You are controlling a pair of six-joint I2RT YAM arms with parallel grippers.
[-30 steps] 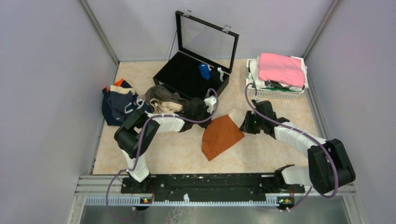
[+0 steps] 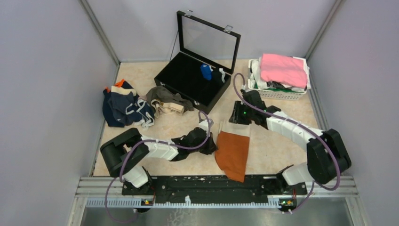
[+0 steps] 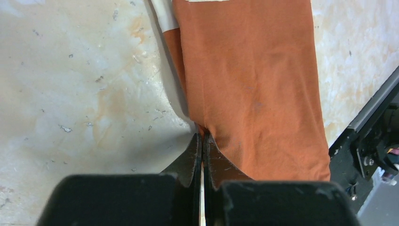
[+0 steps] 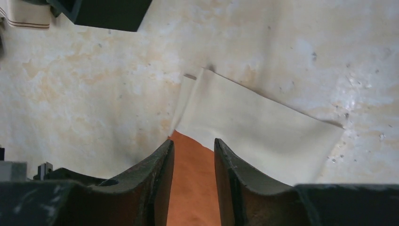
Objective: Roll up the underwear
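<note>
The orange underwear (image 2: 234, 149) with its cream waistband (image 2: 237, 128) lies folded flat at the front middle of the table, its lower end over the front edge. At its left edge is my left gripper (image 2: 214, 150); in the left wrist view its fingertips meet, shut on a thin bit of the orange cloth (image 3: 254, 84). Over the waistband (image 4: 254, 122) hovers my right gripper, its fingers apart and nothing gripped between them. The waistband's upper edge and a second layer beside its left corner show in the right wrist view.
An open black case (image 2: 171, 77) with a blue item (image 2: 206, 71) stands at the back. Dark clothes (image 2: 123, 106) lie at left, a grey garment (image 2: 167, 96) before the case. A white basket (image 2: 277, 94) of laundry is back right. Table right of the underwear is clear.
My left gripper has come toward the front edge, and the underwear has swung from slanted to nearly straight. The right gripper has shifted left and back, to above the waistband.
</note>
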